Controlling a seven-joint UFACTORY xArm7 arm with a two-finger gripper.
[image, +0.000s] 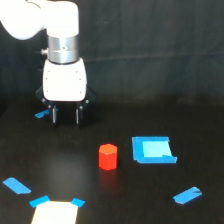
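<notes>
My white gripper hangs at the upper left, its two thin dark fingers pointing down and apart, with nothing seen between them. To its lower right, clear of the fingers, a small red block rests on the black table. Right of that block, a blue-taped square frames a pale patch, which holds no object.
A cream square with blue tape at its upper corners is cut off by the bottom edge. Loose blue tape strips lie at the left and lower right. Bare black table surrounds the red block.
</notes>
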